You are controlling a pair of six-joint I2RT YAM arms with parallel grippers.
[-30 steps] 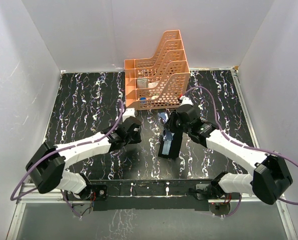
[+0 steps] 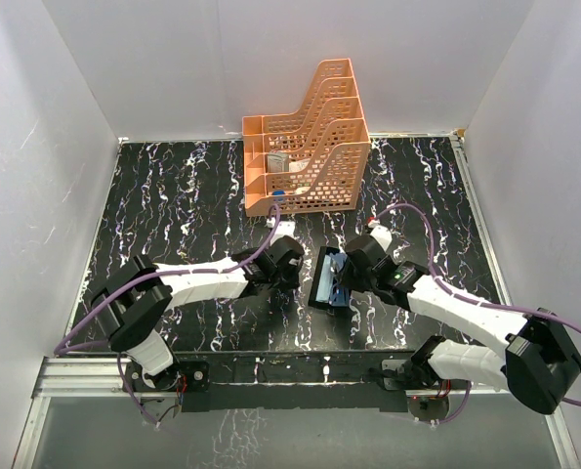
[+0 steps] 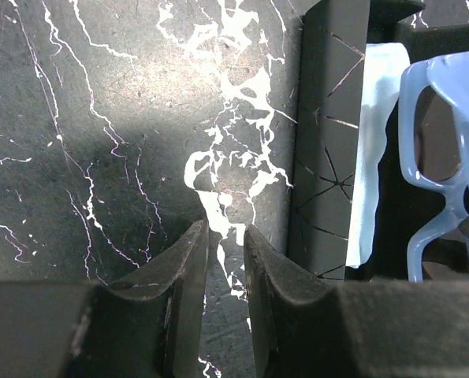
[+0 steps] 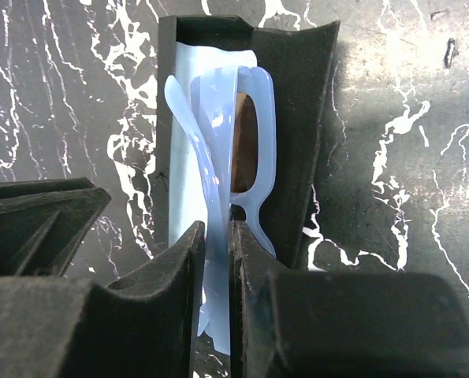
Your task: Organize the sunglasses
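Observation:
Light blue sunglasses [image 4: 264, 142] lie in an open black case [image 4: 301, 126] with a pale blue lining strip. Their folded arms rise between the fingers of my right gripper, which are close against them on both sides. From above, my right gripper [image 2: 346, 278] stands over the case [image 2: 315, 291]. My left gripper [image 2: 292, 283] is just left of the case. In the left wrist view, the left gripper is slightly open with only table between its fingertips, beside the case wall [image 3: 325, 157]. The sunglasses [image 3: 411, 118] show inside the case there.
An orange slotted rack [image 2: 314, 186] stands at the back centre, with a few small items inside. The dark marbled table [image 2: 153, 210] is free at the far left and right. Grey walls close in the sides and back.
The right gripper has come down toward the front with the sunglasses, from behind the case to over it. My left gripper has moved right, close to the case.

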